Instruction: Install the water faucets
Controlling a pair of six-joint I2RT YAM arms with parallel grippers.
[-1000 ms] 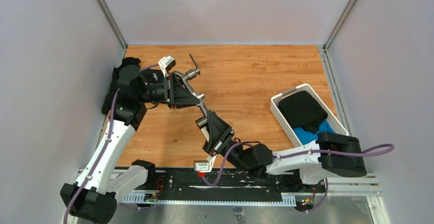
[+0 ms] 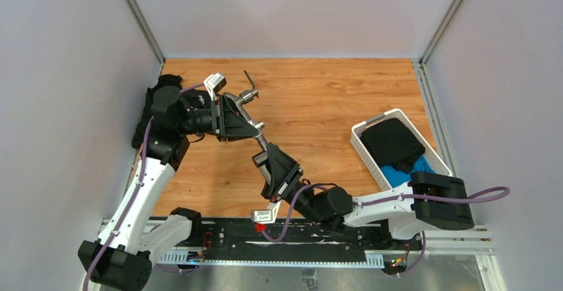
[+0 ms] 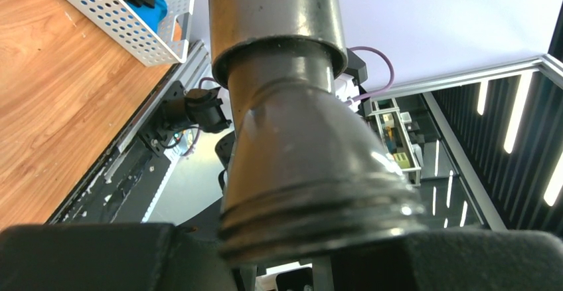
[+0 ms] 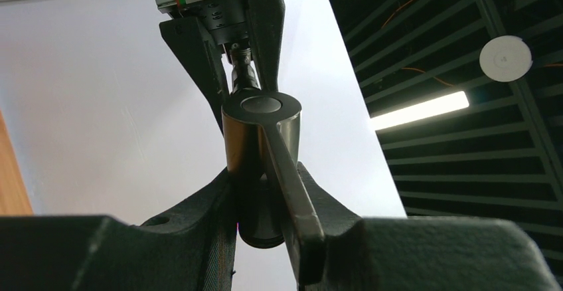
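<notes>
A metal faucet assembly (image 2: 245,98) is held between my arms in the top view. My left gripper (image 2: 245,121) is shut on its body, whose large threaded end fills the left wrist view (image 3: 299,145). My right gripper (image 2: 265,155) is below and to the right, around a cylindrical metal piece with a flat lever (image 4: 262,138) at the lower end of the assembly. Its fingers (image 4: 166,251) sit on both sides of that piece; whether they grip it firmly I cannot tell.
A white basket (image 2: 362,148) with black and blue cloth stands at the right. Black cloth (image 2: 149,108) lies at the back left. The middle and back of the wooden table (image 2: 325,92) are otherwise clear.
Both arms and the metal assembly are almost still, with only a very slight shift in the top view.
</notes>
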